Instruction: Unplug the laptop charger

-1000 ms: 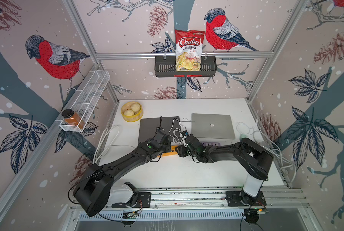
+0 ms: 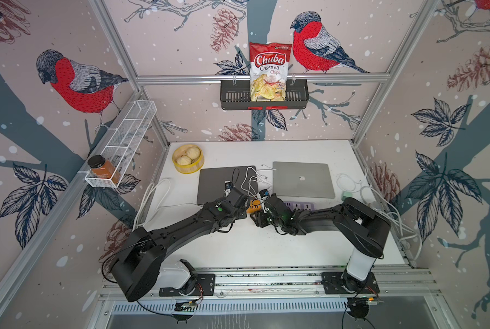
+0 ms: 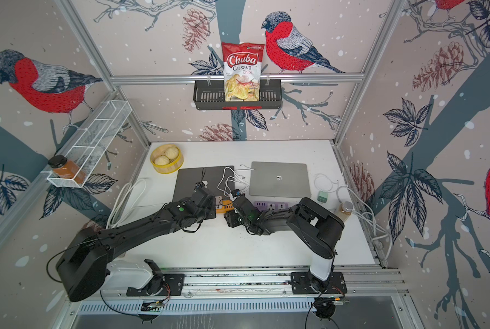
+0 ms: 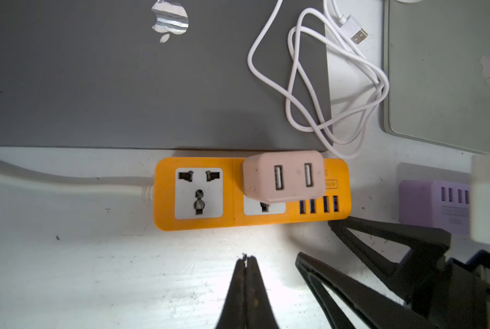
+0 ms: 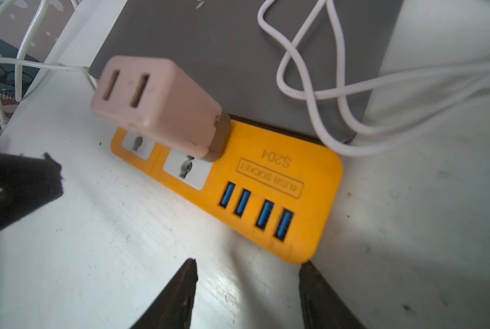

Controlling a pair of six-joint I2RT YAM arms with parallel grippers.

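A pink two-port charger sits plugged into the orange power strip, seen also in the right wrist view as a pink block (image 5: 168,104). My left gripper is shut with nothing visible between its fingers, just in front of and above the strip. My right gripper is open at the strip's right end, near its USB ports, with nothing between its fingertips.
A dark laptop (image 4: 91,76) with loose white cables lies behind the strip. A silver laptop (image 2: 302,178) and a purple power strip (image 4: 425,203) are to the right. A yellow basket (image 2: 177,164) stands back left. The front table is clear.
Since a second ago my left gripper has moved slightly right and toward the back. My right arm has shifted a little toward the front and right.
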